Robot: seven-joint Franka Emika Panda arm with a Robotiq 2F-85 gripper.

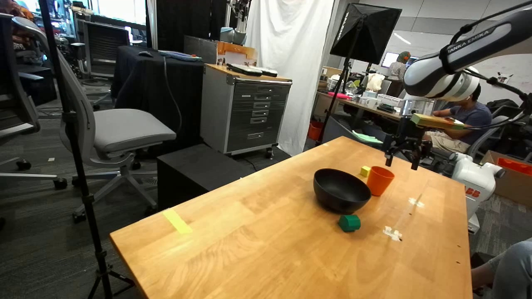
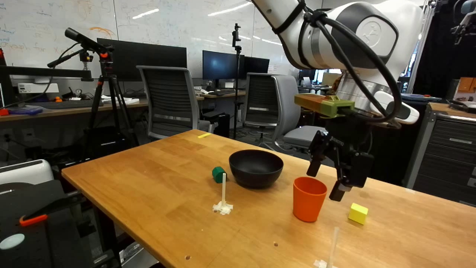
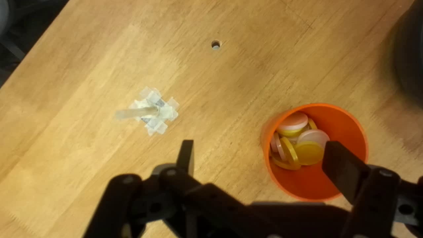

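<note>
An orange cup (image 2: 308, 201) stands upright on the table, and several yellow and pale discs (image 3: 309, 153) lie inside it in the wrist view. My gripper is open above the table near the cup, with nothing held between its fingers; one finger overlaps the cup's edge in the wrist view. Left of the cup in exterior view 2 sits a black bowl (image 2: 256, 169), its inside mostly dark. A green block (image 1: 349, 222) rests beside the bowl. The small yellow block (image 2: 358, 213) lies close to the cup, outside the wrist view.
A thin upright stick (image 2: 224, 192) is taped to the table, and another stick (image 2: 333, 246) stands nearer the front edge in exterior view 2. Broad stretches of the wooden table (image 1: 259, 244) are bare. A small hole (image 3: 215, 44) shows in its surface.
</note>
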